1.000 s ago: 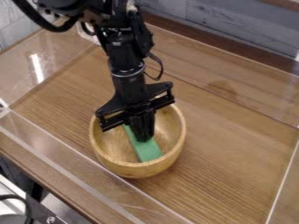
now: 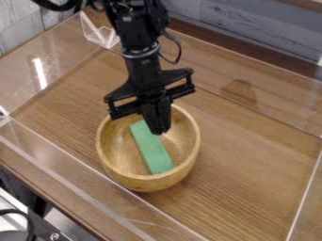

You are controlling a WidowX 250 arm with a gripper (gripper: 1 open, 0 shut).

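A tan round bowl [image 2: 180,165] sits on the wooden tray's floor, holding a green block [image 2: 153,149] that lies lengthwise inside it. My black gripper [image 2: 153,117] hangs above the back part of the bowl, just over the far end of the block. It is shut, with nothing visible between its fingers.
The wooden surface [image 2: 251,160] is clear to the right of the bowl and at the left. Low walls edge it at the back and left. A small white object [image 2: 101,28] is at the back left, partly out of view.
My gripper has risen and moved slightly back, uncovering more of the green block, which stays in the bowl.
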